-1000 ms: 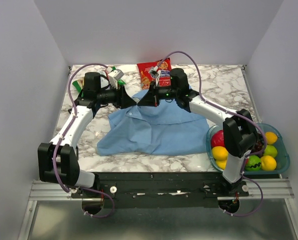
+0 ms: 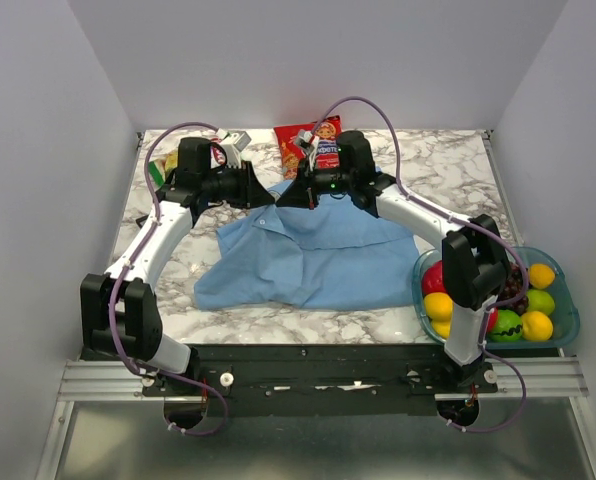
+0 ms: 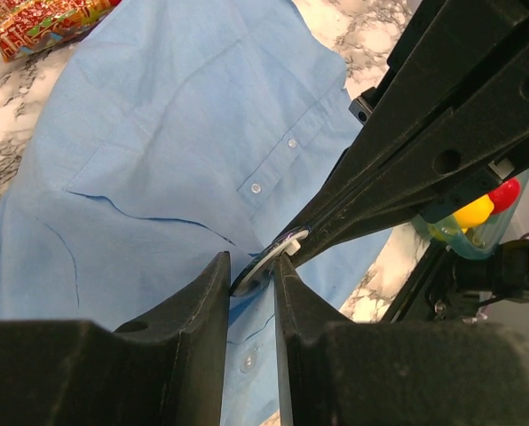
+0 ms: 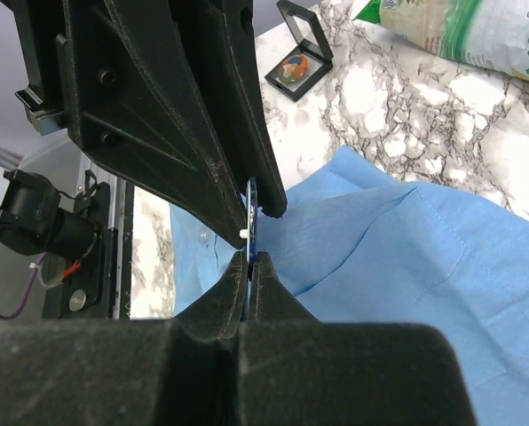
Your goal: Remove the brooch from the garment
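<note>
In the left wrist view the brooch (image 3: 269,264) is a thin, pale-edged piece seen almost edge-on. My right gripper is shut on its thin edge, fingertips pinched together. From the other side my left gripper has its fingers slightly parted, the brooch lying in the narrow gap between them. Both grippers meet over the upper part of the blue garment (image 2: 248,265), spread on the table. Cloth rises close beneath the brooch; whether the two are joined is hidden by the fingers.
A red snack bag (image 2: 288,150) lies at the back, and a green-and-white packet (image 4: 477,35) at the back left. A small open black case (image 4: 300,67) sits near the garment. At the right front stands a teal fruit basket (image 2: 570,325). Marble is bare at the back right.
The left forearm and wrist have shifted slightly to the right and tilted. My right arm has barely moved, and the garment lies much as before.
</note>
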